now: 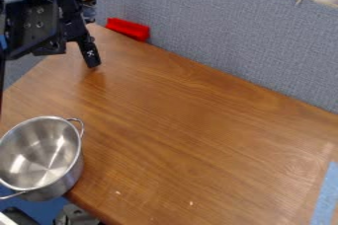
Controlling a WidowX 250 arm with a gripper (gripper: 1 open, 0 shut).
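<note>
My black gripper hangs low at the upper left of the wooden table, its fingers pointing down just above or at the surface; nothing shows held in it. A red block lies at the back of the table against the grey padded wall, a little behind and right of my gripper, apart from it. A steel pot with two loop handles stands at the near left edge.
The grey padded wall runs along the back of the table. A light blue strip lies at the right edge. The middle and right of the tabletop are clear.
</note>
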